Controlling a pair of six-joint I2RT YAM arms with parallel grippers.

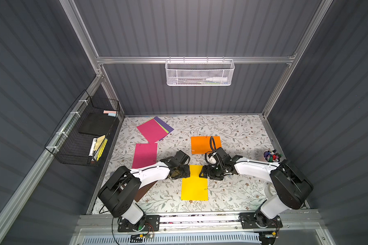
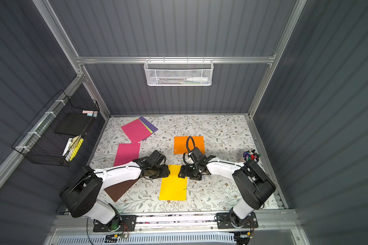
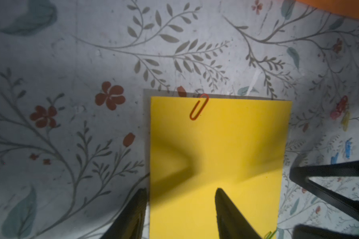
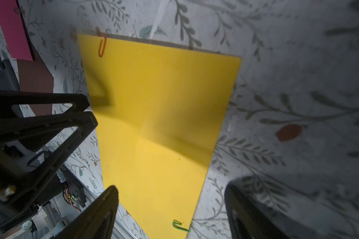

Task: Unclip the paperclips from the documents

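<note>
A yellow document [image 1: 194, 187] lies in the front middle between both grippers. A red paperclip [image 3: 199, 106] sits on its back edge near the left corner; a green paperclip [image 4: 180, 225] is near its front right. My left gripper is low over the document's left part, its fingertips apart in its wrist view; whether anything is between them is unclear. My right gripper is low at the document's right edge, fingers apart, with nothing visible between them.
An orange sheet [image 1: 204, 143] lies behind, pink sheets [image 1: 145, 151] and brown paper at left. A pot of small items [image 1: 272, 156] stands at far right. Wire baskets hang on the walls.
</note>
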